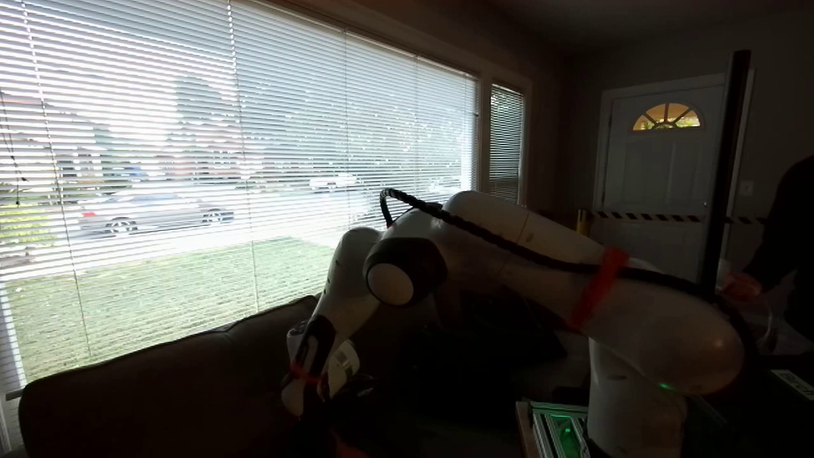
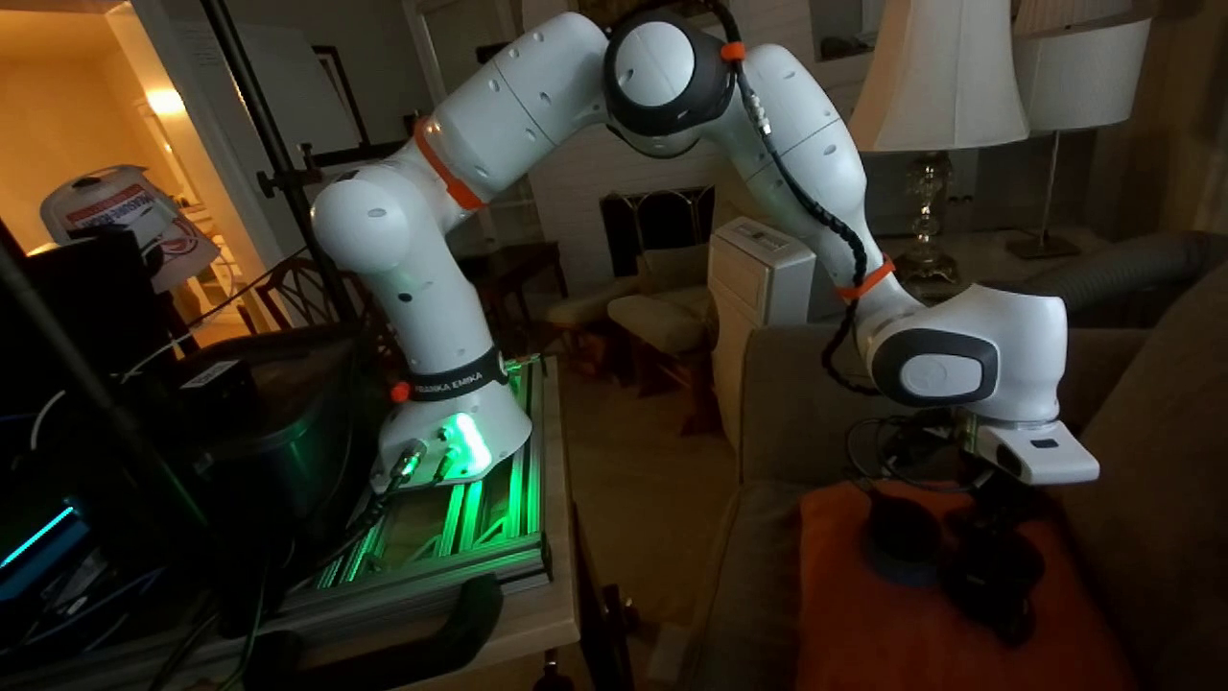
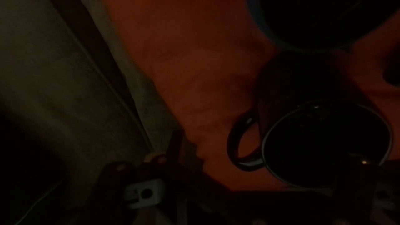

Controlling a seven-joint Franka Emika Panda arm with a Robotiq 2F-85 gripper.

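A dark mug (image 3: pixel 270 90) stands on orange cloth in the wrist view, its pale-rimmed opening towards the camera and its handle (image 3: pixel 234 146) pointing left. My gripper is open above it. The left finger (image 3: pixel 175 148) shows beyond the handle over the cloth's edge, while the right one overlaps the mug's opening in the image. Nothing visible is held. In exterior view 2, the hand (image 2: pixel 1030 451) hangs over the dark mug (image 2: pixel 999 576); its fingers are hard to make out there. Whether they touch the mug, I cannot tell.
A dark round vessel (image 3: pixel 326 22) sits close beside the mug on the orange cloth (image 2: pixel 846 622). The couch's back (image 2: pixel 1163 461) rises to the right in exterior view 2. Bare couch seat (image 2: pixel 754 576) lies left of the cloth. The wrist view is very dim.
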